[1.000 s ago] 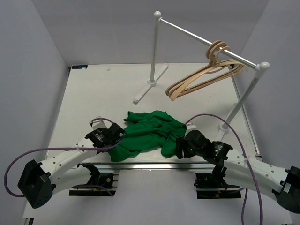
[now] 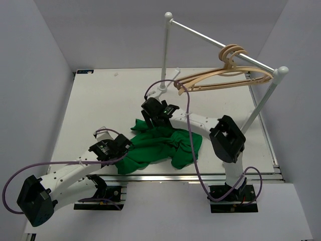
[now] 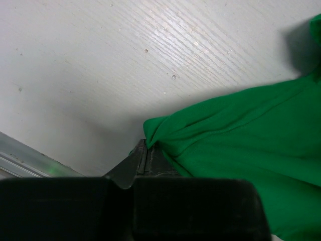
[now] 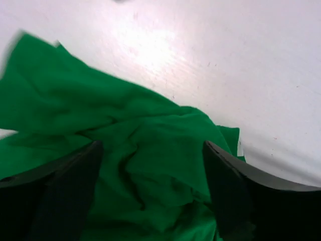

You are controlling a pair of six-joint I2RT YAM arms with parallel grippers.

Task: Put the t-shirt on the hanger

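Note:
A green t-shirt lies crumpled on the front middle of the table. My left gripper is shut on a corner of the shirt at its left end, seen in the left wrist view with fabric gathered at the fingertips. My right gripper hangs open over the shirt's upper part, with folds of the green fabric beneath and between its fingers. In the top view the right gripper covers the shirt's back edge.
Wooden hangers hang from a white rail at the back right, on posts standing on the table. The table's back left is clear.
My right arm has swung from the front right inward and back, over the shirt's upper edge. The hangers have shifted slightly on the rail. The left arm has barely moved.

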